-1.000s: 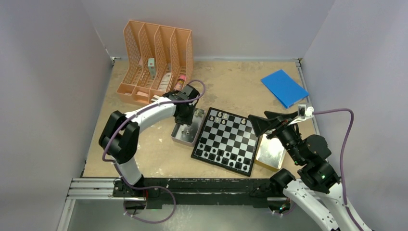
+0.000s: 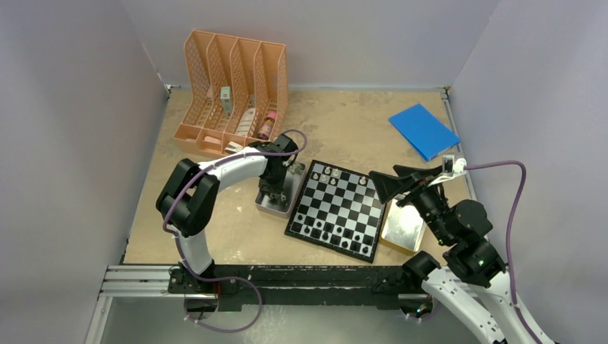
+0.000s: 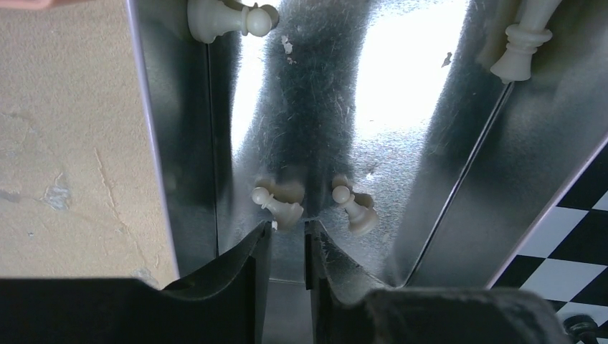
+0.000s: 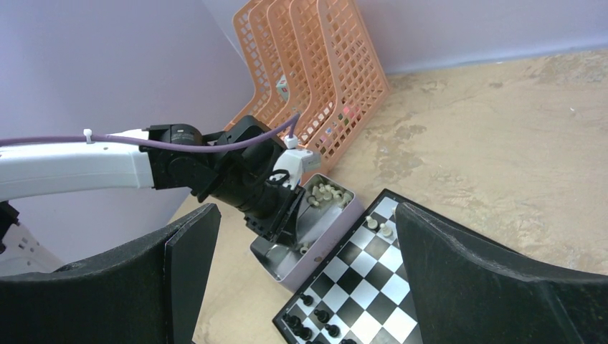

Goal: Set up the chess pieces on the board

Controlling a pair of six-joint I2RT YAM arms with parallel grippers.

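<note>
My left gripper is down over the grey metal box point(image 2: 283, 209), fingers part open, just by a lying white pawn point(image 3: 285, 212); nothing shows held. A second small pawn point(image 3: 361, 218), another pawn point(image 3: 215, 21) and a larger white piece point(image 3: 515, 57) lie in the box. The chessboard point(image 2: 337, 208) carries several white pieces along its far side and several black pieces along its near side. My right gripper point(image 2: 387, 183) hangs right of the board, open, with nothing between its fingers.
An orange divided organiser point(image 2: 233, 86) stands behind the box. A blue pad point(image 2: 423, 131) lies at the back right, and a gold tray point(image 2: 401, 226) sits under the right arm, beside the board. The back middle of the table is clear.
My left arm has moved slightly toward the near side and right, bringing its gripper lower over the near part of the box. The right arm and board look unchanged.
</note>
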